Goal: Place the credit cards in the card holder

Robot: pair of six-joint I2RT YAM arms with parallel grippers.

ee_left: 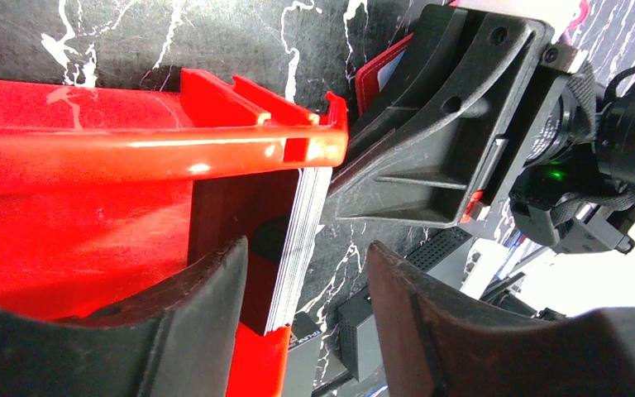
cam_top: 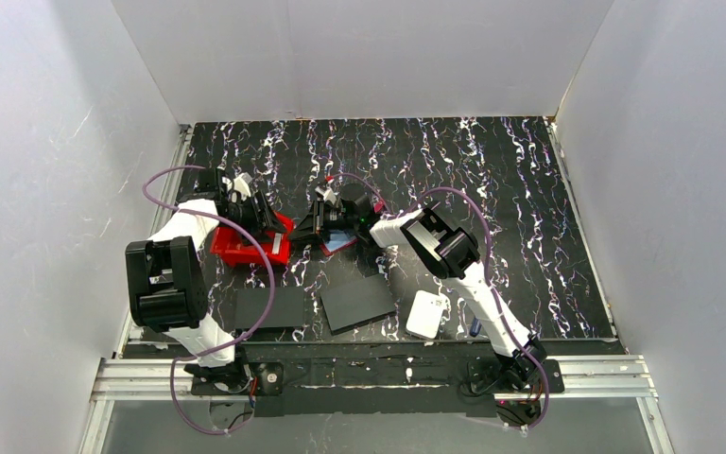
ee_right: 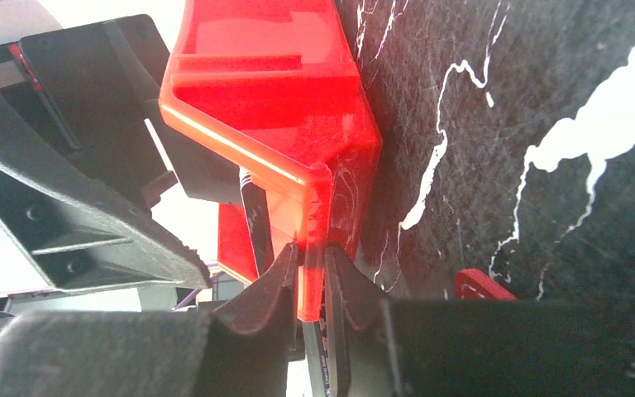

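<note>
A red plastic container [cam_top: 230, 248] stands at the left of the table. In its end slot a white-edged stack of cards [ee_left: 302, 248] stands on edge in the left wrist view. My left gripper is open above that stack, fingers either side of it, not visibly touching. My right gripper is shut on the container's end edge, steadying it from the right. Behind the right gripper a second red object with a pale blue inside [cam_top: 337, 242] is partly hidden.
Two dark plates [cam_top: 269, 307] lie along the front, with a white square item [cam_top: 425, 314] to their right. The table's right half and back are mostly clear.
</note>
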